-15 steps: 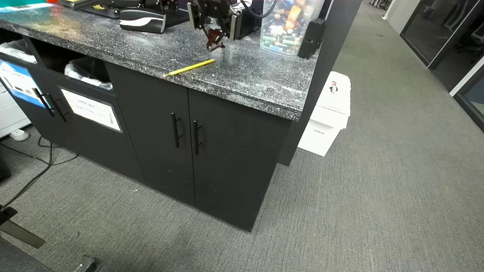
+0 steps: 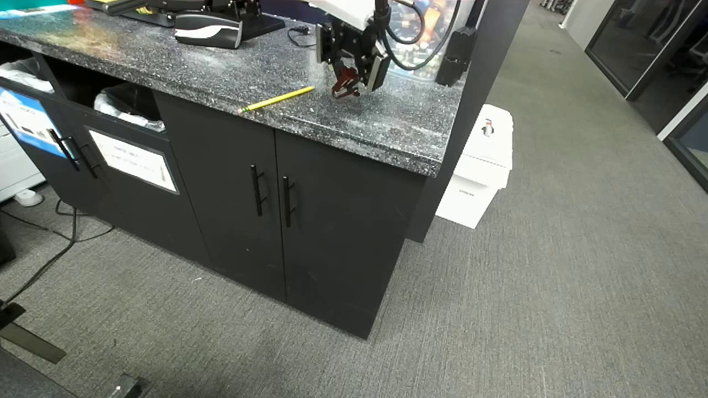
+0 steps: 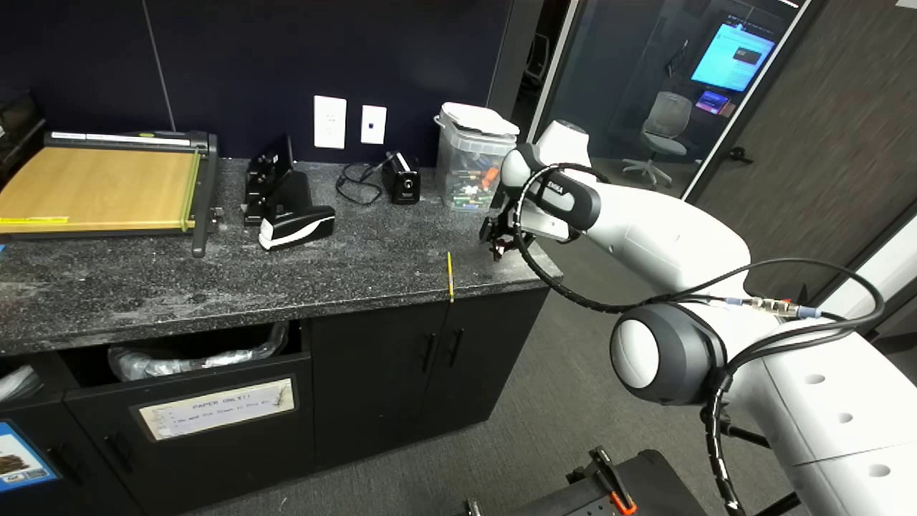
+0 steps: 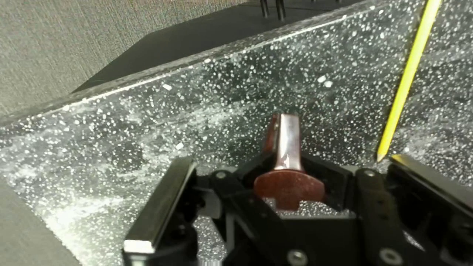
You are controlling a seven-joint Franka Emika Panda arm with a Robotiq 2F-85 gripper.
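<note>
A small dark red-brown object with a shiny metal part, perhaps a staple remover (image 4: 289, 144), is pinched between the fingers of my gripper in the wrist view. In exterior view 1 my gripper (image 2: 349, 66) is over the right end of the counter, shut on the red-brown object (image 2: 345, 82); contact with the surface cannot be made out. To its left lies a yellow pencil (image 2: 277, 99), its eraser end by the front edge. Exterior view 2 leaves the held object small and partly hidden behind the arm.
Behind the gripper stands a clear tub (image 3: 468, 168) of colourful items. A black corded device (image 3: 401, 178), a black stapler (image 3: 296, 228) and a paper cutter (image 3: 103, 185) sit farther left. Open counter (image 3: 378, 249) lies between stapler and pencil.
In exterior view 1 my gripper has moved right and nearer the counter's front, carrying the red-brown object. The arm now covers part of the clear tub. The pencil has stayed put.
</note>
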